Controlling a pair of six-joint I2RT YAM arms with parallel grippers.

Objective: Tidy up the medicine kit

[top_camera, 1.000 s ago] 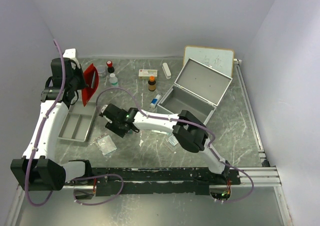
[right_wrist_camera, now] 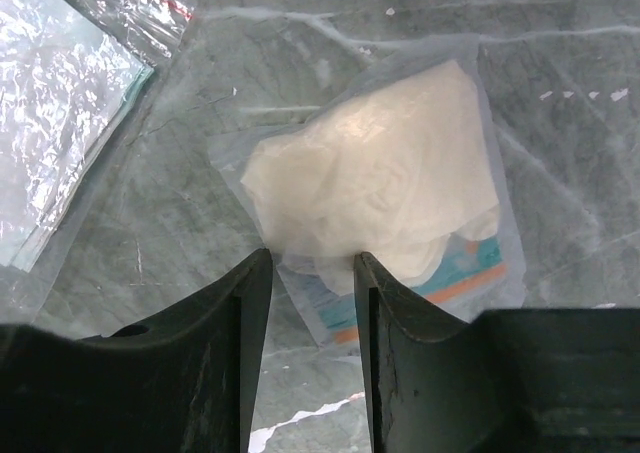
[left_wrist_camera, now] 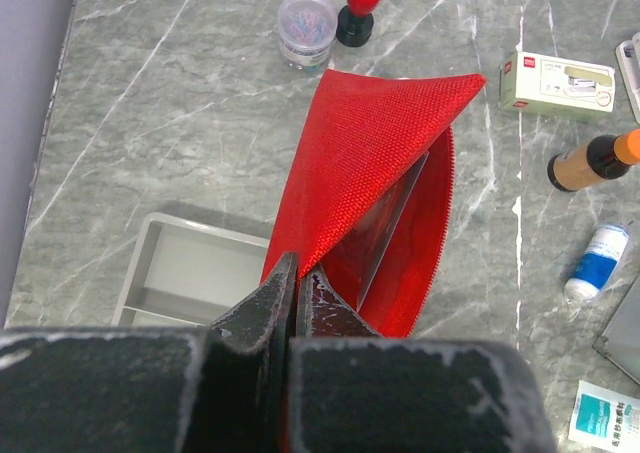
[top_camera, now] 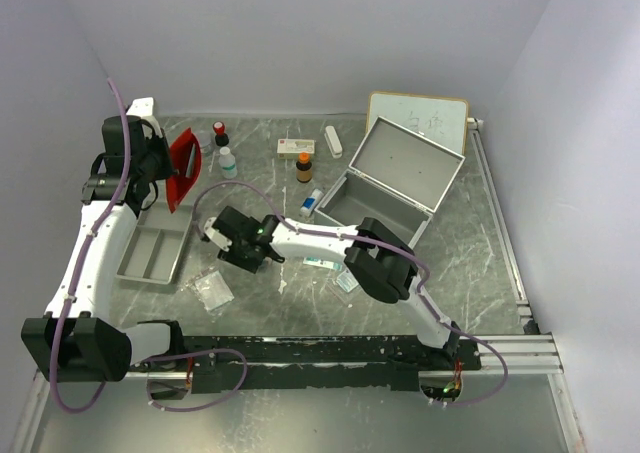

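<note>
A red cloth pouch (left_wrist_camera: 370, 163) with something flat and clear inside hangs above the table at the left, and my left gripper is shut on its edge. My right gripper is part open, pointing down at a clear bag (right_wrist_camera: 380, 173) with beige, folded contents and a teal and orange strip. Its fingertips reach the bag's near edge; whether they touch it I cannot tell. From the top view the right arm hides part of this bag. The grey medicine box (top_camera: 375, 208) lies with its lid (top_camera: 410, 163) raised at the right.
A grey divided tray (top_camera: 155, 248) stands at the left. Another clear zip bag (top_camera: 212, 289) lies near the front. Farther back are a brown bottle (top_camera: 304, 168), a white bottle (top_camera: 228, 163), a small carton (top_camera: 296, 148) and a blue-white tube (top_camera: 311, 203).
My right gripper has shifted slightly and turned over the bag at the middle left. The left arm holds still with the red pouch.
</note>
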